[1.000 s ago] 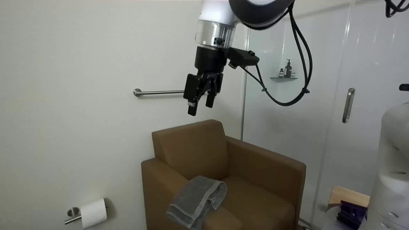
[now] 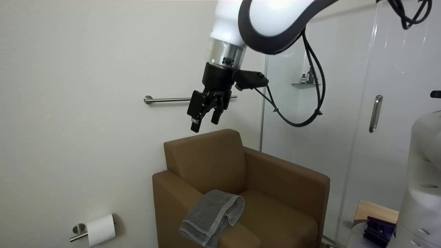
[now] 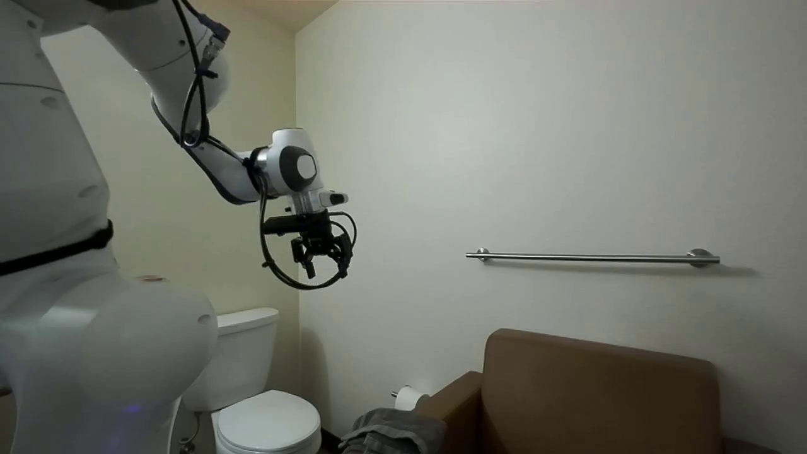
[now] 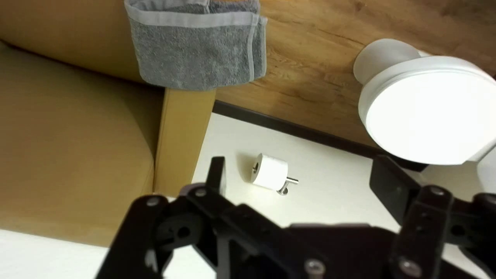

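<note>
My gripper (image 2: pixel 205 125) hangs in the air with its fingers apart and nothing between them. A folded grey towel (image 2: pixel 213 217) with a lighter band is draped over the left arm of the brown armchair (image 2: pixel 281 182). From the wrist, the towel (image 4: pixel 195 53) appears at the top left, well clear of the open fingers (image 4: pixel 216 174). On the wall, a metal towel bar (image 3: pixel 582 257) runs bare above the chair back. In exterior view 2 only part of the towel (image 3: pixel 397 431) shows, at the bottom edge.
A toilet paper roll (image 4: pixel 270 172) sits on a wall holder low beside the chair. The white toilet (image 3: pixel 268 424) stands in the corner. Behind the arm is a glass shower door with a handle (image 2: pixel 375 113). Open air surrounds my gripper.
The arm has moved left and a little down in exterior view 1, its fingers still apart. The towel and armchair stay where they were.
</note>
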